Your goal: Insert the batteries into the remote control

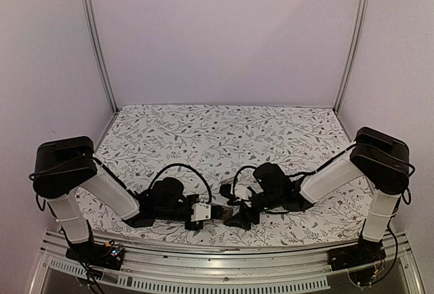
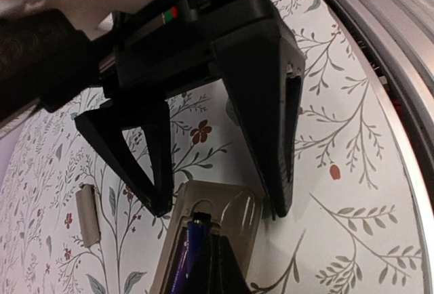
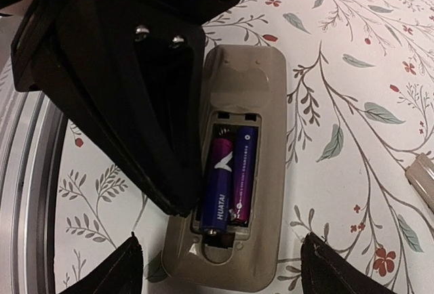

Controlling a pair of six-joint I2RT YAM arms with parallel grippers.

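Note:
The grey remote (image 3: 261, 253) lies on the table with its compartment uncovered; two batteries, a blue one (image 3: 215, 209) and a purple one (image 3: 243, 179), lie side by side in it. In the left wrist view my left gripper is shut at the remote, over the battery area, holding nothing that shows. My right gripper stands open above the remote's end, its fingers apart and empty; in the right wrist view its fingertips are low at the bottom edge, either side of the remote.
The battery cover (image 2: 89, 216) lies apart on the patterned table beside the remote. The metal rail (image 1: 224, 260) runs along the front edge close by. The back of the table (image 1: 224, 131) is clear.

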